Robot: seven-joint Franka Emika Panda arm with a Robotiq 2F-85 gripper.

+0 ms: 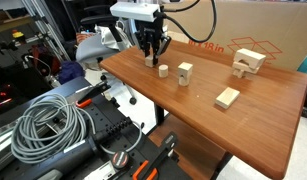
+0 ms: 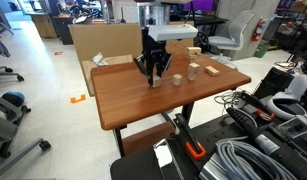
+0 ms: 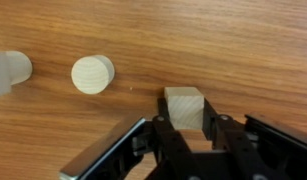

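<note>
My gripper is shut on a small pale wooden block, whose light end face shows between the dark fingers. In exterior view 1 the gripper is low over the left part of the brown table. The arm and fingers partly hide the block there, and whether it touches the tabletop I cannot tell. A short pale cylinder stands close by on the right, apart from the gripper; its round top shows left of the held block in the wrist view.
Beyond the cylinder stands an upright block. A flat block lies farther right, and a small stack of blocks stands toward the back. A cardboard panel rises behind the table. The table's left end is clear.
</note>
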